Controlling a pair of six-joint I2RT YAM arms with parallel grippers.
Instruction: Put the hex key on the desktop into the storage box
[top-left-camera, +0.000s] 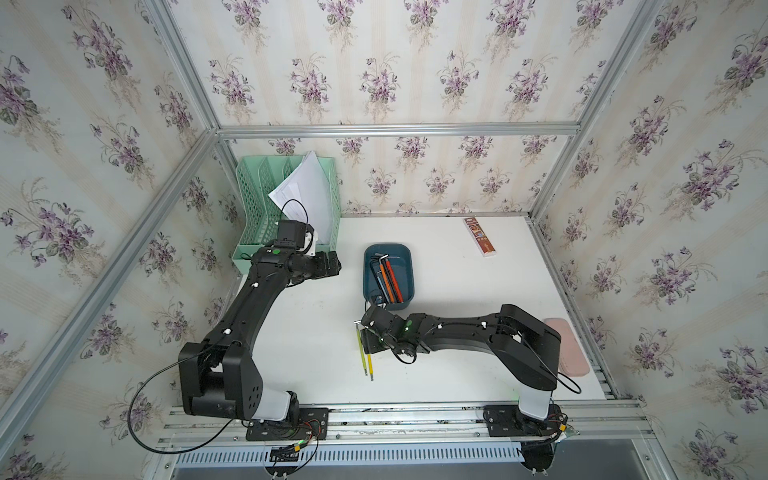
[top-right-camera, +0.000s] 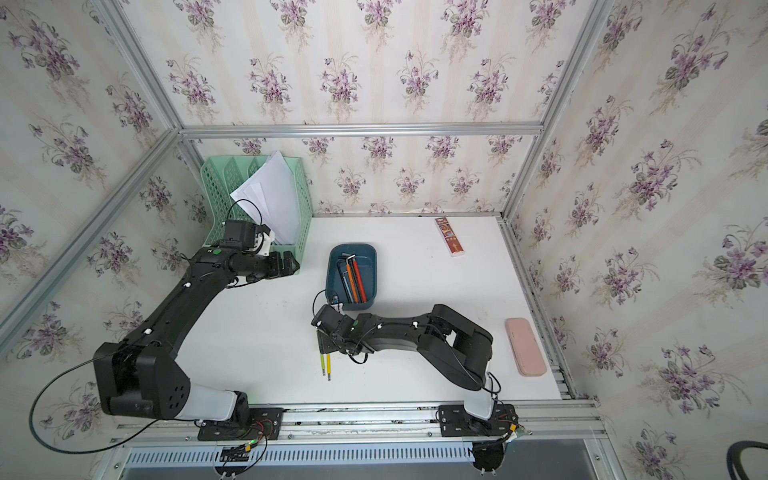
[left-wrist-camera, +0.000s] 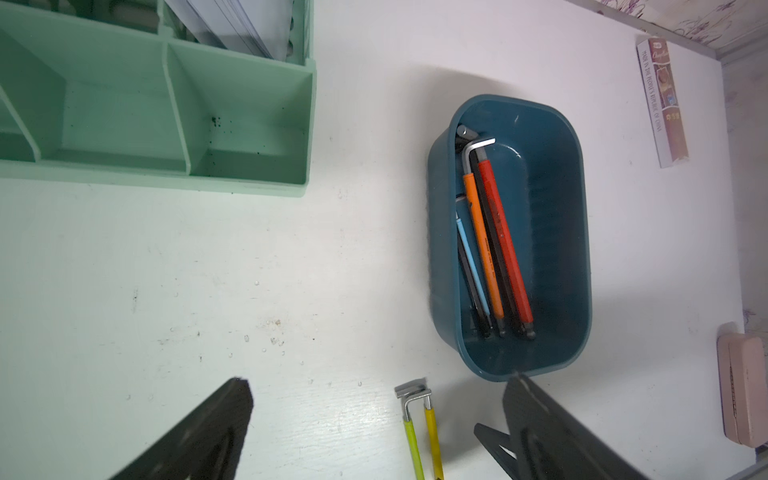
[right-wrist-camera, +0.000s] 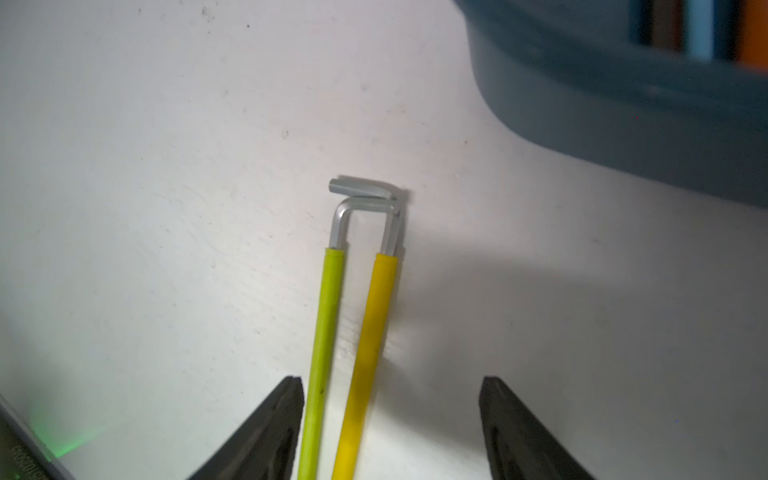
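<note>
On the white desktop lie two hex keys side by side, one with a yellow-green sleeve (right-wrist-camera: 321, 352) and one with a yellow sleeve (right-wrist-camera: 368, 352). Their bent silver ends overlap at the top, and their lower ends run out of the right wrist view. My right gripper is open above them, both keys showing between its fingers, nearer the left one. The dark blue storage box (left-wrist-camera: 444, 240) stands just beyond the keys, holding several hex keys, among them orange (left-wrist-camera: 482, 240) and red (left-wrist-camera: 505, 240) ones. My left gripper hangs open and empty at the left.
A green file rack (top-left-camera: 249, 200) with papers fills the back left, close to the left arm. Toward the back right lies a narrow printed box (top-left-camera: 480, 237). A pink case (top-left-camera: 566, 347) rests at the right edge. The desktop right of the storage box is mostly clear.
</note>
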